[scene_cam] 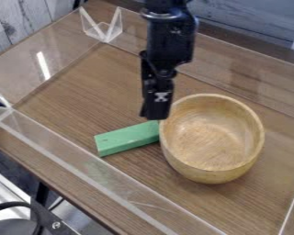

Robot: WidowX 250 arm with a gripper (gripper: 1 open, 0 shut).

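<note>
My black gripper (154, 99) hangs open over the middle of the table, pointing down, just up and left of a round, light wooden bowl (211, 147). A flat green bar (128, 139) lies on the table at the bowl's left. Nothing shows between the fingers.
A small clear plastic piece (102, 22) sits at the back left. The wooden table (58, 83) is clear on the left and at the back right. Black cables or parts show at the lower left edge, beyond the table.
</note>
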